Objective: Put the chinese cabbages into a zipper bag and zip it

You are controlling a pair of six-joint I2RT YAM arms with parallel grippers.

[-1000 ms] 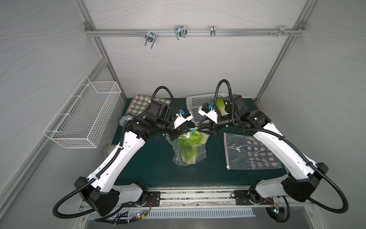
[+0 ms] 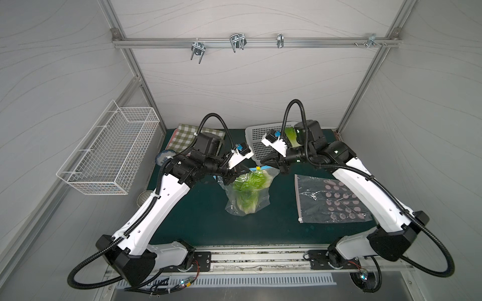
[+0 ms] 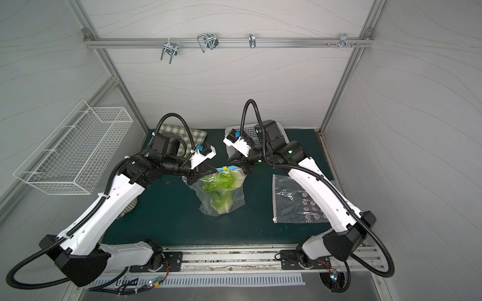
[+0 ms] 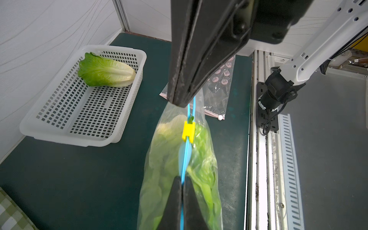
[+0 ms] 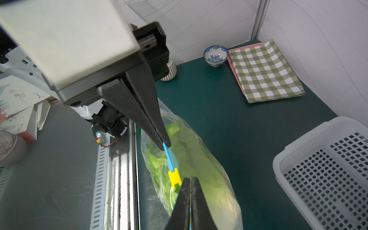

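Note:
A clear bag with green cabbage inside hangs between my grippers, a yellow slider on its blue zip. My left gripper is shut on the zip, left of the slider in the top left view. My right gripper is shut at the zip's other end; in the left wrist view its fingertips stand above the slider, the blue strip running beneath them. Another cabbage lies in a white perforated basket.
A flat printed zipper bag lies on the right of the table. A checked cloth and a blue bowl stand at the left back, and a striped cup at the middle of the table's left edge. A wire basket hangs on the left wall.
My right arm rose slightly over the last second and shifted a little toward the back. The bag moved slightly with it. My left arm is nearly still.

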